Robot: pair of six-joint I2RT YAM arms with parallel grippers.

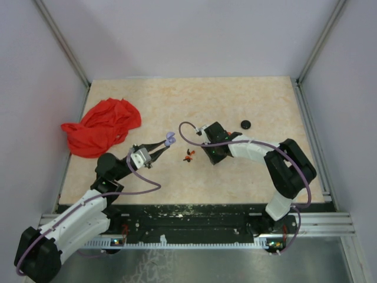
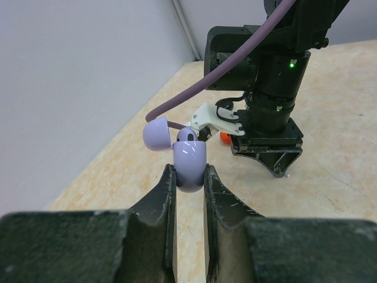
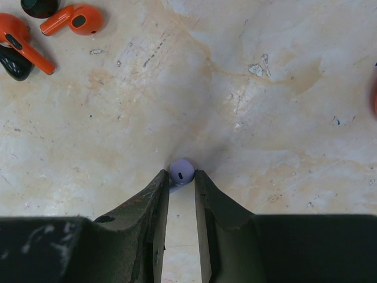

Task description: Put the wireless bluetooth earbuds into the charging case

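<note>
My left gripper is shut on the lilac charging case (image 2: 188, 159), held up with its lid (image 2: 156, 133) open, left of centre in the top view. My right gripper is down at the table, its fingers shut on a small lilac earbud (image 3: 181, 170) whose stem shows toward the lower left. Orange earbuds (image 3: 85, 20) and dark ones (image 3: 16, 63) lie at the upper left of the right wrist view, between the two arms in the top view.
A red cloth (image 1: 100, 130) lies crumpled at the table's left. A black round object (image 1: 245, 124) sits behind the right arm. The back middle of the tabletop (image 1: 177, 94) is clear.
</note>
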